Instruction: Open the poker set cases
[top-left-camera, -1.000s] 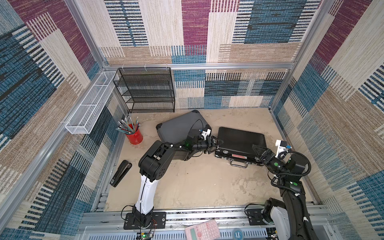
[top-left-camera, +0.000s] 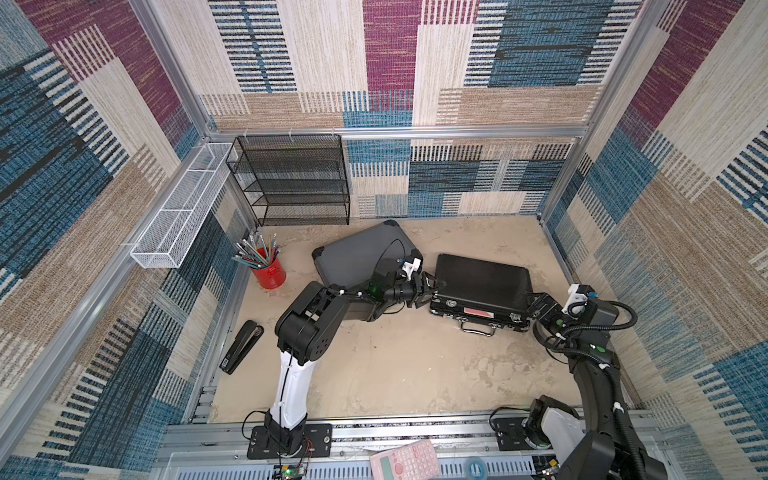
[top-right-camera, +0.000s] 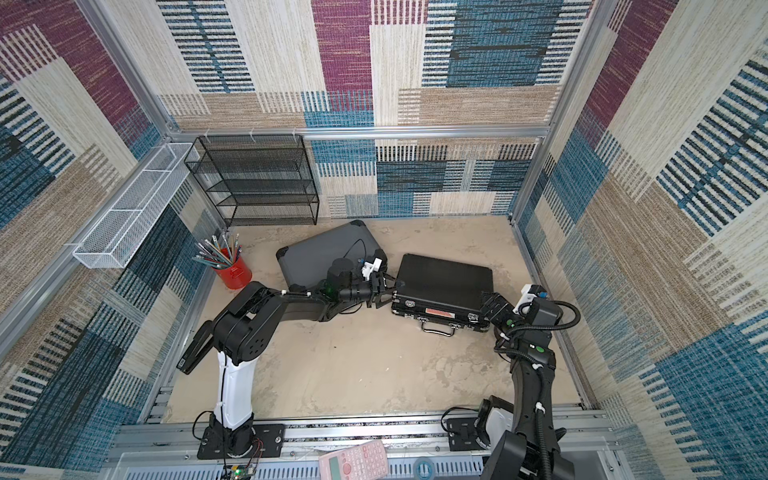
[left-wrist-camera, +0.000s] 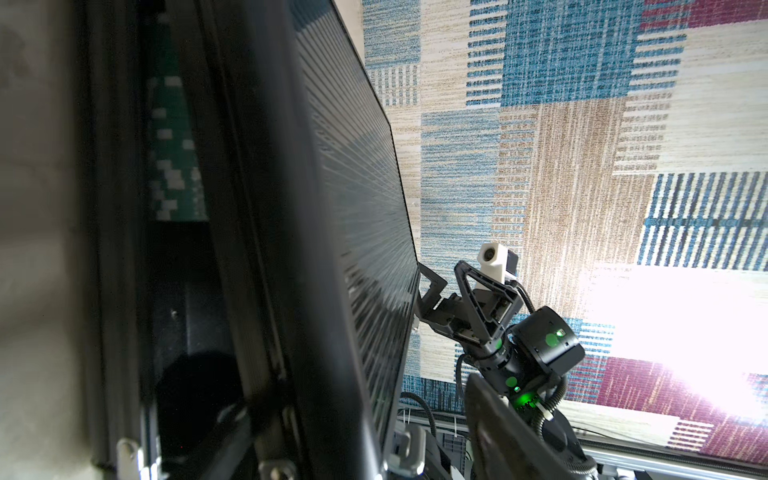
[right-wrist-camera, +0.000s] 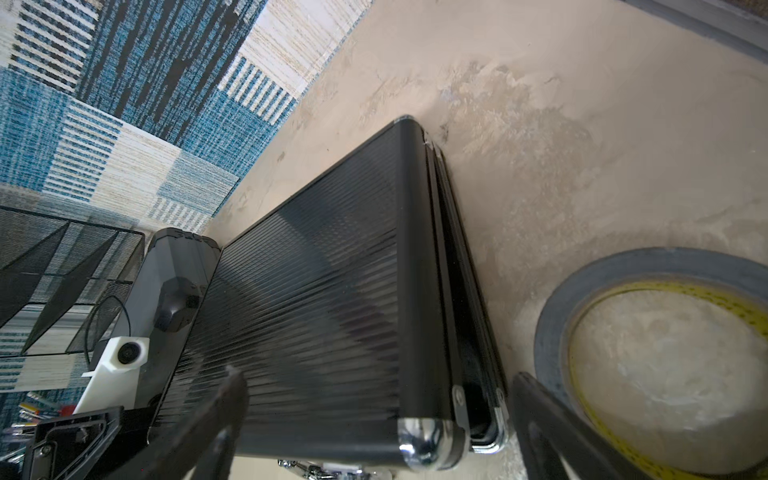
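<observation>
A black ribbed poker case (top-left-camera: 483, 281) lies right of centre with its handle toward the front. Its lid (left-wrist-camera: 264, 200) sits slightly raised from the base, and green chips (left-wrist-camera: 174, 152) show through the gap. My left gripper (top-left-camera: 432, 285) is shut on the lid's left edge. On the other side, my right gripper is open around the front right corner, its blurred fingers (right-wrist-camera: 548, 436) apart. The lid's right side also shows a narrow dark gap in the right wrist view. A grey case (top-left-camera: 360, 249) lies closed behind the left arm.
A tape roll (right-wrist-camera: 560, 320) rests just right of the black case. The red pen cup (top-left-camera: 269, 272), stapler (top-left-camera: 241, 347) and black mesh shelf (top-left-camera: 292, 180) occupy the left side. In front of the cases the table (top-left-camera: 416, 376) is bare.
My right gripper has moved rightward from over the black case to its right end. The left gripper keeps its place at the left edge.
</observation>
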